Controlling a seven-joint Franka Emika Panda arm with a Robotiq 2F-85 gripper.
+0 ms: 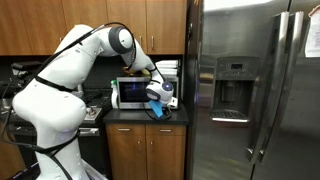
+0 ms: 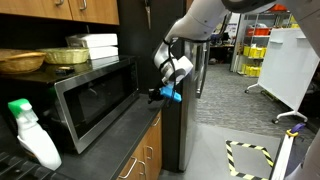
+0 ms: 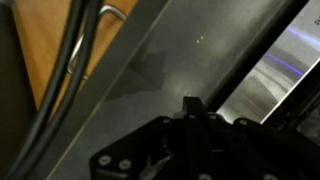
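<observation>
My gripper is low in the wrist view, its dark fingers close together with nothing visible between them. Below it stretches the dark grey countertop [image 3: 185, 55], bare in this view. From exterior view 1, the white arm [image 1: 135, 62] bends down so that its wrist is over the counter, in front of the microwave [image 1: 131, 93]. The gripper itself is small and dark there, and its fingers are hard to make out.
A tall steel refrigerator [image 1: 235, 70] stands to the right of the counter. Wooden cabinet doors [image 1: 128, 152] lie below. In exterior view 2, a white spray bottle [image 2: 36, 137] with a green top stands near the left edge, and tan baskets sit on top of the microwave.
</observation>
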